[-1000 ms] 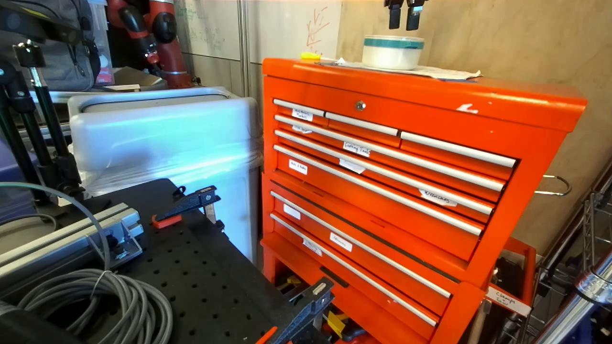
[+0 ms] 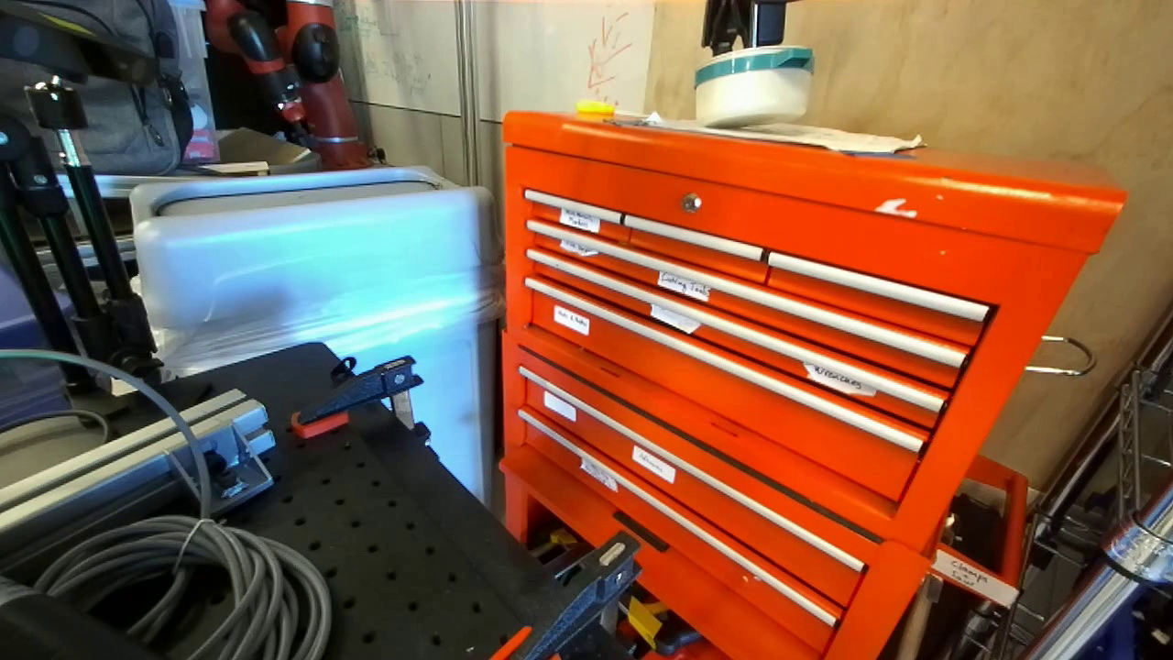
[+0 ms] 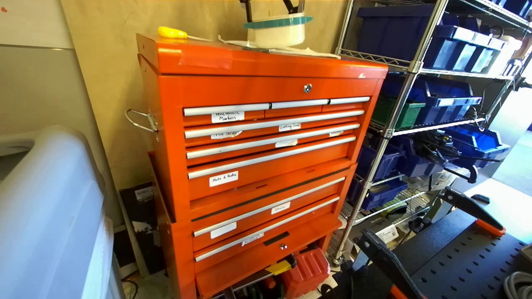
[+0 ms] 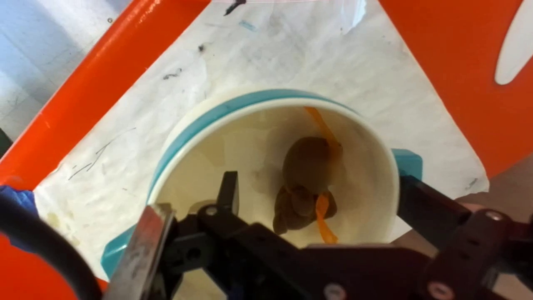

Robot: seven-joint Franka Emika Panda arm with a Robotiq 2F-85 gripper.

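Observation:
A white round container with a teal band stands tilted on top of the red tool chest. Inside it, the wrist view shows a small brown plush-like object with orange strips. My gripper is open, its fingers far apart. One finger reaches over the container's interior, while the other lies across or just outside the right rim, by the teal handle. Nothing shows gripped between them. From outside, the gripper is right at the container's top; contact with the rim cannot be made out.
Stained white paper lies beneath the container. A yellow-handled tool rests near the chest's edge. Wire shelving with blue bins stands beside the chest. A black perforated table holds clamps and coiled cable.
My gripper has come down from above the container to its rim. The container, level before, now leans with its rim higher in view.

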